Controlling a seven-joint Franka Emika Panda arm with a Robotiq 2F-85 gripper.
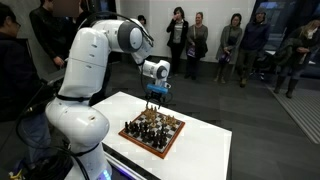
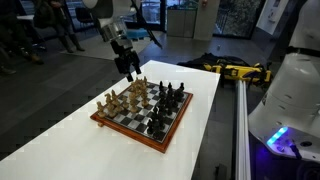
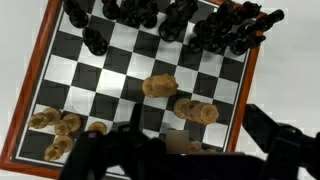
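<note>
A chessboard [image 1: 143, 150] with a brown wooden rim lies on the white table. Dark pieces [image 1: 150, 133] crowd its side nearer the arm's base, and tan pieces [image 2: 112, 103] stand mostly on the opposite side. My gripper [image 1: 154, 103] hangs above the tan side, pointing down. From the wrist view, the gripper has its black fingers spread wide at left and right, open, with nothing held. Between and just beyond them stand a tan piece [image 3: 196, 110] and another tan piece [image 3: 160, 86]. The bottom edge partly hides more tan pieces.
White table [image 1: 205, 150] surface is bare to the right of the board. Several people [image 1: 190, 38] stand along the wall behind, well back from the table. Pieces stand close together on the board.
</note>
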